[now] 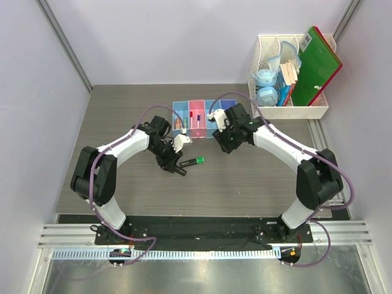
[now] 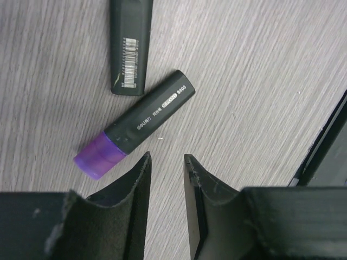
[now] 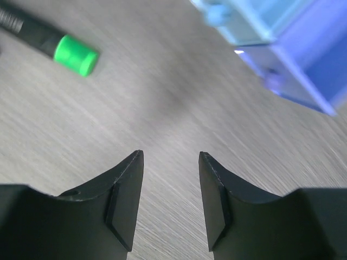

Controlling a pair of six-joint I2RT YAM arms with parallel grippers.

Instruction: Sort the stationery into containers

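Two black markers lie on the table in the left wrist view. One, with a purple cap (image 2: 100, 155), rests diagonally ahead of my left gripper, whose fingers stand a small gap apart with only bare table between them. The second marker (image 2: 129, 51) ends close beside it. A green cap (image 3: 76, 55) on a black marker shows at the right wrist view's upper left. My right gripper is open and empty, over bare table in front of the divided organiser (image 1: 196, 132). The organiser has light blue, pink and dark blue compartments.
A red pen (image 1: 191, 117) and a blue one stand in the pink compartment; small items sit in the left blue one. At the back right is a white rack (image 1: 288, 113) with books, pouches and a green board (image 1: 315, 68). The table's front is clear.
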